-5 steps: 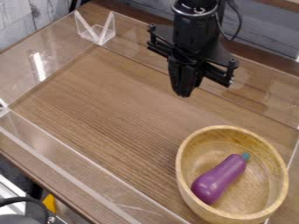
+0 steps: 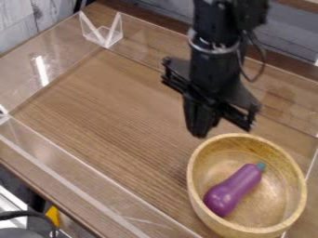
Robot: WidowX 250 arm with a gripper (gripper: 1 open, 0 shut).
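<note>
The black robot arm hangs from the top centre, its gripper pointing down toward the table, shut with nothing visible between its fingers. Just below and to its right a round tan bowl holds a purple eggplant with a green tip, lying diagonally inside.
The wooden table is mostly clear left of the arm. A clear plastic corner piece stands at the back left. A grey wall edge runs along the back, and a yellow object shows beyond the near-left edge.
The arm has come down and forward, toward the bowl, and looms larger in view. The bowl and eggplant have not moved.
</note>
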